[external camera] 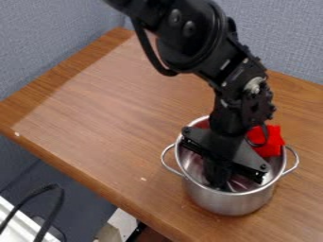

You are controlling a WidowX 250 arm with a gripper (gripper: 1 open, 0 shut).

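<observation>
A stainless steel pot [228, 198] with two wire handles stands on the wooden table, right of centre. My black gripper [217, 170] reaches down into it, its lower part inside the pot. Its fingertips are too dark and hidden to show whether anything is between them. A red object [267, 140] is at the back right of the pot, beside the gripper.
The table [101, 113] is clear to the left. Grey walls border it behind. Below the front left edge are a dark floor, a white object [19, 222] and a black cable.
</observation>
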